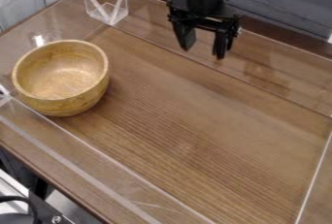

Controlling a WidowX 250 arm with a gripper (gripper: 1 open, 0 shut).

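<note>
The black robot gripper (204, 34) is at the top centre of the camera view, held low over the back of the wooden table (195, 141). Its two dark fingers stand apart, one to the left and one to the right, with pale table showing between them. I see nothing held between them.
A large tan oval bowl (58, 78) sits at the left of the table. A clear, wire-like holder (107, 7) stands at the back left. The middle and front of the table are clear. A dark cable shows at the lower left corner.
</note>
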